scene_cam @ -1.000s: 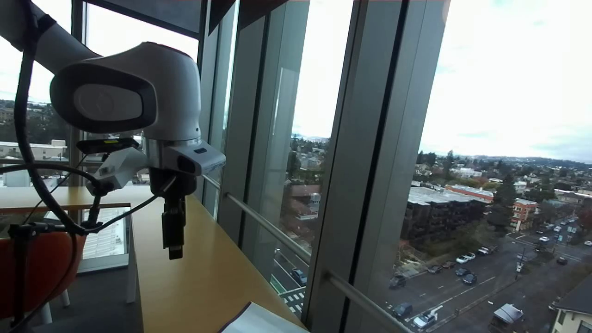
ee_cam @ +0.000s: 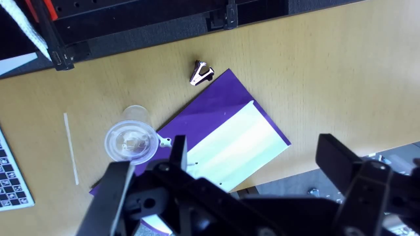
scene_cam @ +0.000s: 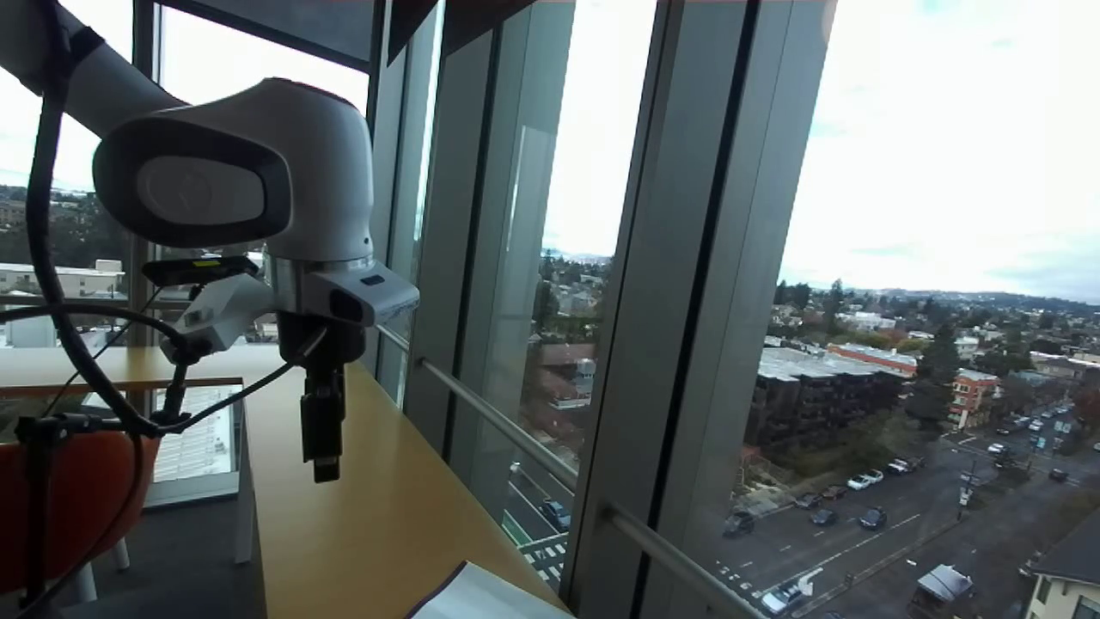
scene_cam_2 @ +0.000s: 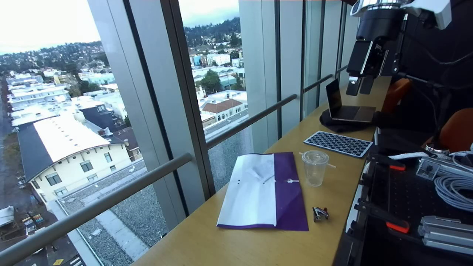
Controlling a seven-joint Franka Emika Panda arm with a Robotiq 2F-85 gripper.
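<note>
In the wrist view my gripper is open, its two dark fingers wide apart with nothing held between them. It hangs well above the table, pointing down, and exterior view 1 shows the gripper (scene_cam: pixel 326 469) from the side. Below lies a purple folder (scene_cam_2: pixel 290 195) with white paper (scene_cam_2: pixel 250 195) on it. A clear lidded cup (scene_cam_2: pixel 314 173) stands close by the folder's purple side. A small metallic staple remover (scene_cam_2: pixel 320 214) rests on bare wood near one corner. Beside the cup, a thin white straw (ee_cam: pixel 71 147) lies on the table.
A white-framed checkerboard (scene_cam_2: pixel 339 143) lies beyond the cup, with an open laptop (scene_cam_2: pixel 352 113) farther back. Dark equipment with orange-handled clamps (scene_cam_2: pixel 397 227) lines one table edge; windows and a metal rail (scene_cam_2: pixel 252 122) line the other. The table's near end is clear.
The arm and gripper look unmoved. Only cars on the street outside have shifted.
</note>
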